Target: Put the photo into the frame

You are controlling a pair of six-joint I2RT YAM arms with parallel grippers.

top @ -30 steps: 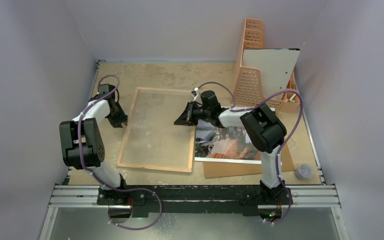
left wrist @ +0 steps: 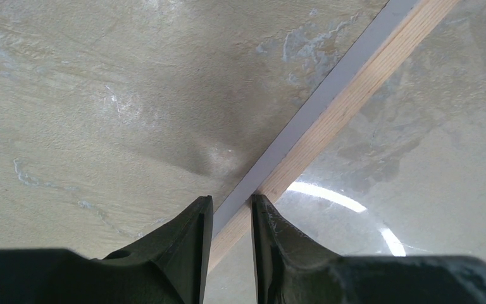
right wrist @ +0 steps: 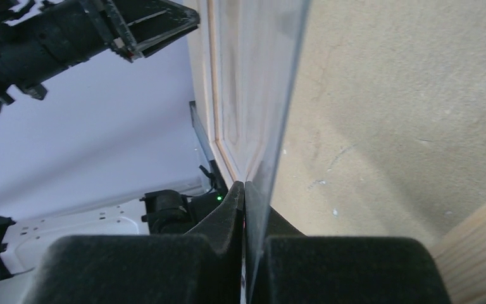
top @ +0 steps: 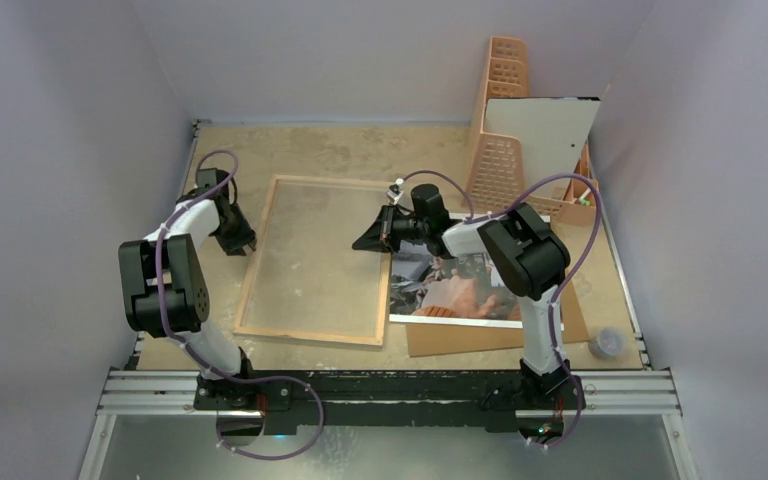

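The wooden frame (top: 312,338) lies flat left of the table's middle, with a thin clear sheet over its inside. The photo (top: 460,298), white-bordered, lies to its right, partly under my right arm. At the frame's left side, my left gripper stands part open, its fingers on either side of the wooden bar (left wrist: 345,104); whether they touch it is unclear. Over the frame's right part, my right gripper (top: 362,245) is shut on a thin clear sheet (right wrist: 278,120), whose edge runs up between its fingers in the right wrist view. The sheet's full outline is hard to see from above.
A brown board (top: 460,342) sticks out from beneath the photo. A pink rack (top: 498,160) holding a white panel (top: 538,135) stands at the back right. Nearer the front right is a small clear cup (top: 608,343). Bare table lies behind the frame.
Over the last second my right gripper has shifted slightly right. The left arm, frame and photo look unmoved.
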